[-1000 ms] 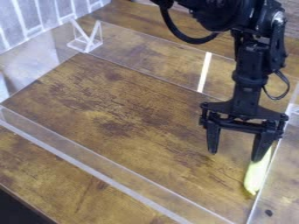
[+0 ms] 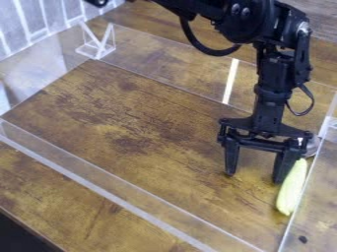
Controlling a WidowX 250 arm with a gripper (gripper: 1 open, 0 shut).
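A long pale yellow-green object (image 2: 293, 189) lies on the wooden floor of a clear-walled enclosure, along its right side. My black gripper (image 2: 257, 168) hangs at the right with its two fingers spread apart and pointing down. No object shows between them. The right finger is beside the upper end of the yellow-green object; whether they touch I cannot tell.
Clear walls (image 2: 118, 192) bound the wooden work area (image 2: 125, 128). A small white stand (image 2: 97, 41) is at the back left corner, and a white strip (image 2: 231, 81) lies at the back. The centre and left are clear.
Compared with a second ago, my gripper has moved left and its fingers look a little closer together. The yellow-green object has shifted slightly in the picture.
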